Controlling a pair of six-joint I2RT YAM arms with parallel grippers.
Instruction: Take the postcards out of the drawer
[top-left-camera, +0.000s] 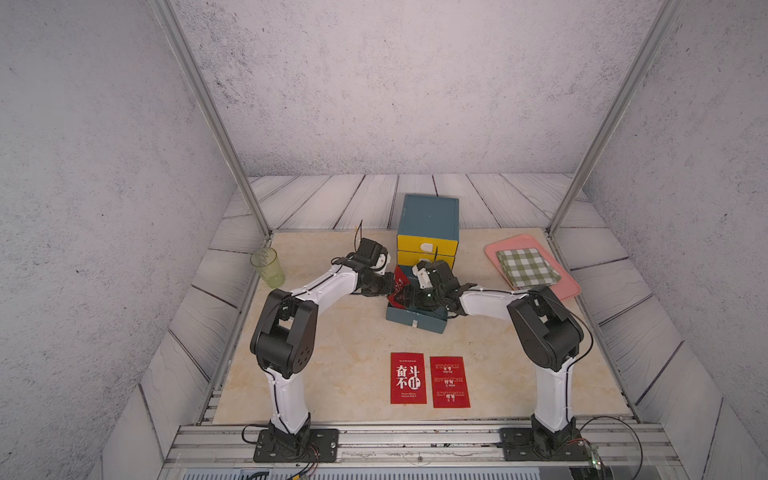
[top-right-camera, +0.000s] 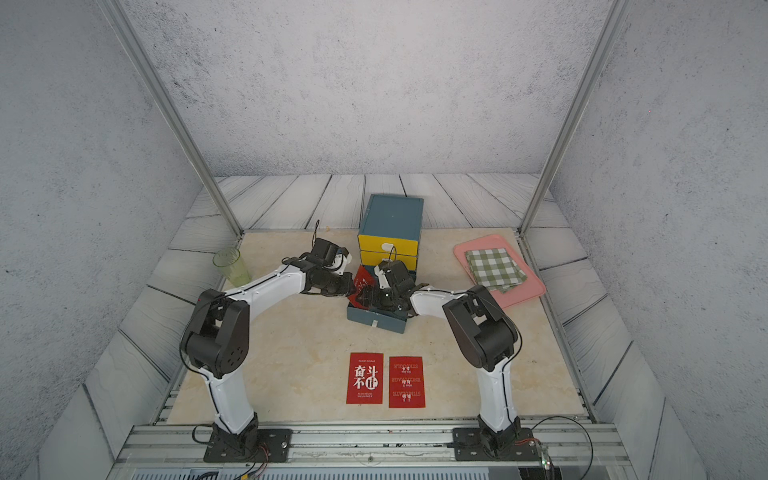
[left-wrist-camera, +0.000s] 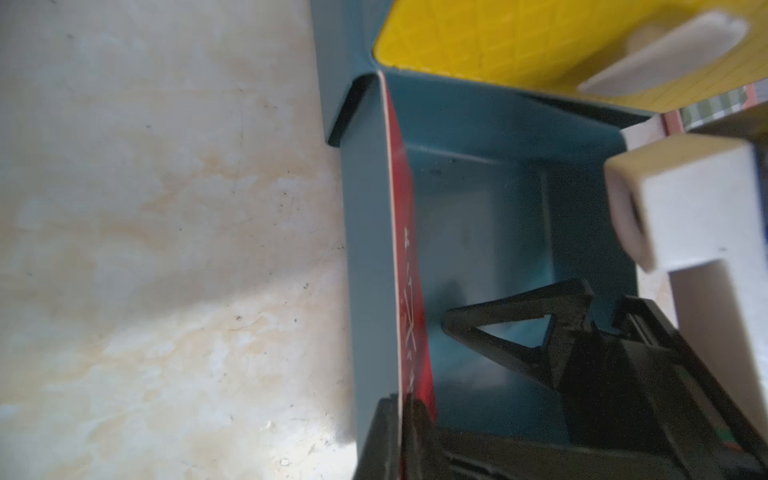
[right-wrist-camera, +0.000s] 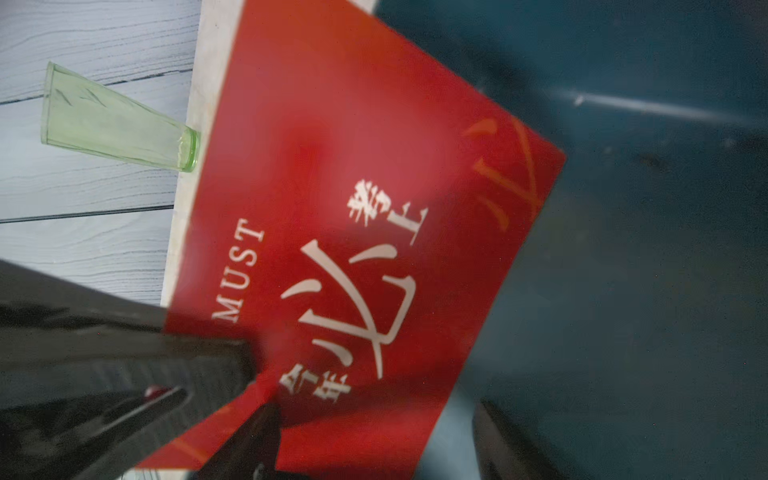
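A red postcard (right-wrist-camera: 352, 224) with white lettering stands against the left wall of the pulled-out blue drawer (top-left-camera: 416, 320). My left gripper is shut on that postcard's near end, its edge running between the fingertips in the left wrist view. My right gripper is open inside the drawer, fingers either side of the postcard's inner edge area, with nothing clearly held. Two more red postcards (top-left-camera: 408, 377) (top-right-camera: 406, 382) lie flat on the table in front of the drawer.
The blue-and-yellow cabinet (top-left-camera: 428, 216) stands behind the drawer. A green glass (top-left-camera: 268, 268) is at the left, and a pink tray (top-left-camera: 568, 284) with a checked cloth is at the right. The table beside the flat postcards is clear.
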